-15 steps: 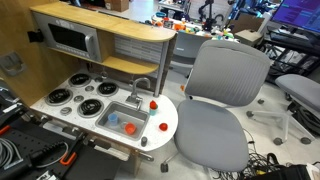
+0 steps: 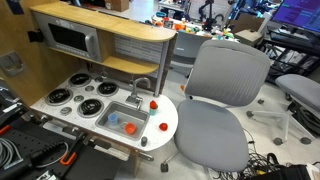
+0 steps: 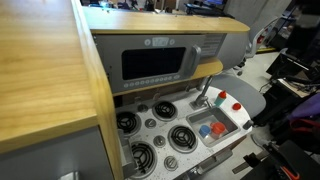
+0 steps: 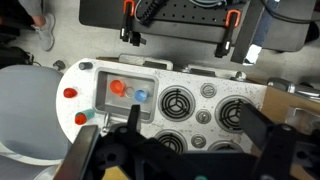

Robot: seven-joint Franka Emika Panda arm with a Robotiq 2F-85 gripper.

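Seen from above in the wrist view, my gripper is open, its dark fingers wide apart and nothing held between them. It hangs over the toy kitchen's stove, where several round burners (image 4: 177, 102) show. Beside them is a grey sink (image 4: 128, 74) with an orange-red item (image 4: 117, 87) and a small blue item (image 4: 140, 96) lying inside. A faucet (image 2: 143, 90) rises behind the sink. On the white rounded end of the counter sit a red item (image 2: 164, 126), a green and red item (image 2: 153, 105) and a small dark one (image 2: 144, 140).
A microwave (image 3: 160, 60) and wooden shelf (image 2: 140, 65) stand above the back of the counter. A tall wooden cabinet (image 3: 45, 70) borders the stove. Beyond the rounded end is a grey office chair (image 2: 215, 130). Cables (image 2: 10, 152) lie at the front. Free counter surrounds the sink.
A dark arm part at the left edge of exterior view 1 appears to have shifted slightly. The items in the sink and on the counter have stayed in place.
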